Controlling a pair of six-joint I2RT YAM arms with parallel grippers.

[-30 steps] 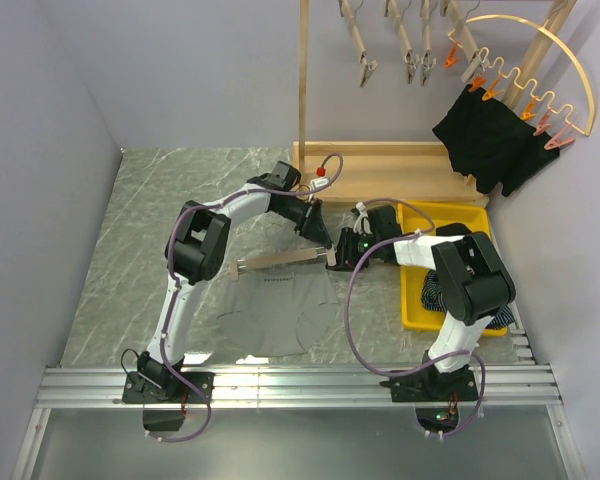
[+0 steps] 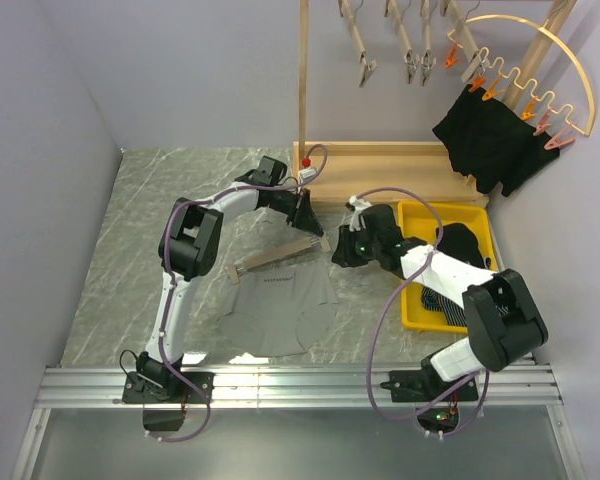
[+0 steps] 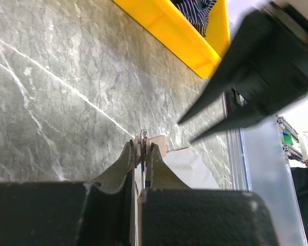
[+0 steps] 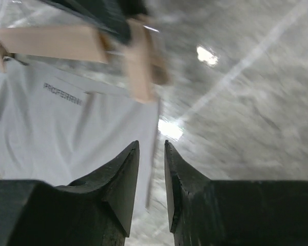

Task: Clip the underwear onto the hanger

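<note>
The grey underwear (image 2: 275, 318) lies spread on the table, its lettered waistband edge toward the wooden clip hanger (image 2: 278, 254). The hanger sits tilted above that edge, right end higher in the top view. My left gripper is shut on a metal part of the hanger near its right end. In the right wrist view, the right-hand clip (image 4: 138, 66) overlaps the underwear's (image 4: 51, 123) upper corner; whether it grips the cloth I cannot tell. My right gripper stands partly open just right of that clip, nothing between its fingers.
A yellow bin (image 2: 412, 305) with dark clothes stands at the right, under my right arm. Behind are a wooden rack base (image 2: 380, 175), several hanging hangers, and black clothing (image 2: 495, 140) on an arched hanger. The table's left side is clear.
The left gripper and the hanger's right end have shifted a little left and back, tilting the hanger more. The right gripper drew away from the clip.
</note>
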